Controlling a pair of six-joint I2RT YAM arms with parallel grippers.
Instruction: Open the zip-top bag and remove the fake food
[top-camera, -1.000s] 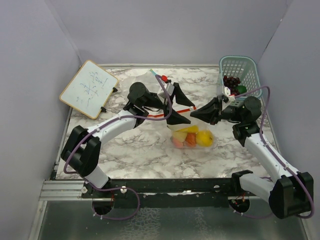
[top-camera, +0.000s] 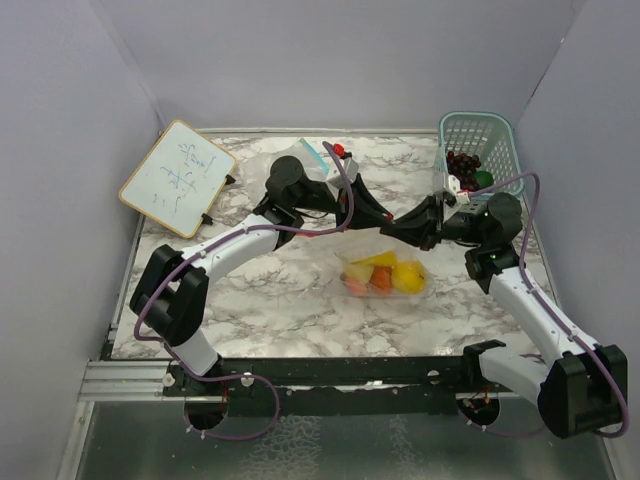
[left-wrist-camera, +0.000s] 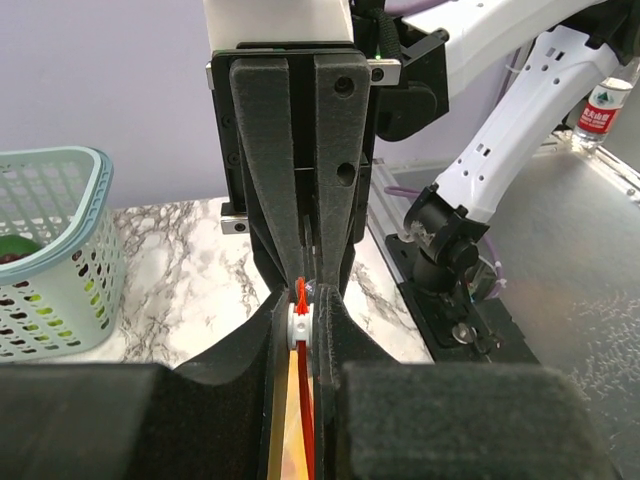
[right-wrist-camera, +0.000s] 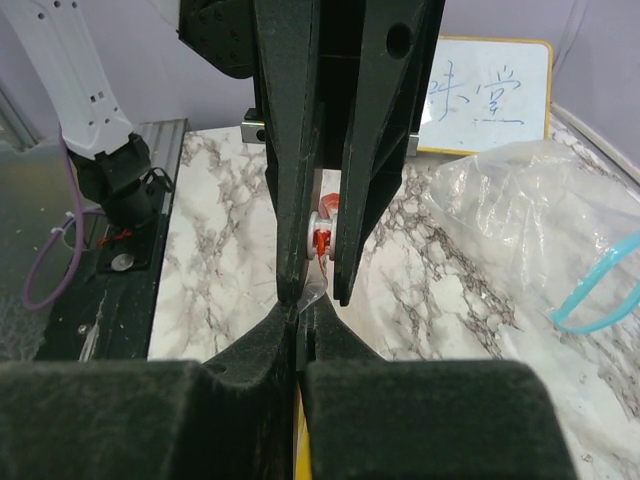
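Note:
The zip top bag holding yellow, orange and pink fake food (top-camera: 384, 277) lies mid-table, its top edge raised between both grippers. My left gripper (top-camera: 378, 218) is shut on the white zipper slider (left-wrist-camera: 300, 325) with its red strip. My right gripper (top-camera: 408, 228) faces it, shut near the slider, pinching the bag's clear edge, as the right wrist view shows. The fingers hide much of the bag's top.
A green basket (top-camera: 478, 123) with fake fruit stands at back right. A whiteboard (top-camera: 178, 176) is at back left. Another clear bag (right-wrist-camera: 510, 200) with a blue strip lies behind the left arm.
My left gripper has moved right toward the right gripper and gone from open to shut on the slider. The right arm and the food have stayed in place.

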